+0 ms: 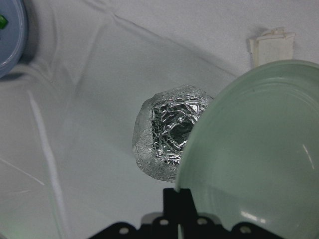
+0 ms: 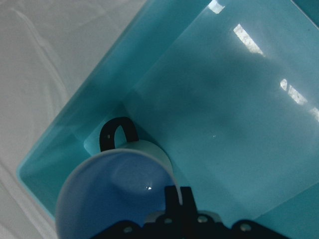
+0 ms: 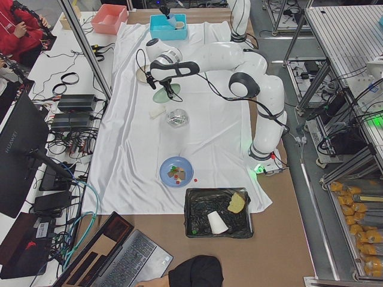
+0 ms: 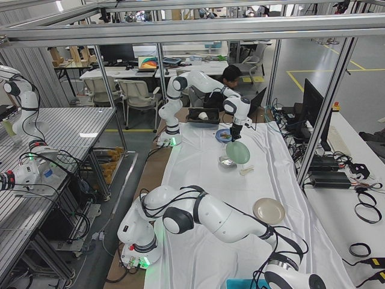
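Note:
My left gripper is shut on the rim of a green plate (image 1: 254,144), held over the white cloth near a crumpled foil dish (image 1: 167,129) and a pale flat piece (image 1: 271,47). My right gripper is shut on the rim of a blue cup (image 2: 112,194) above the turquoise bin (image 2: 219,129), where a pale mug with black handle (image 2: 117,130) sits in a corner, partly hidden by the cup.
A blue plate (image 3: 176,171) with food bits and a black tray (image 3: 218,197) stand toward the front in the camera left view. A beige plate (image 4: 269,211) lies on the cloth (image 4: 192,162).

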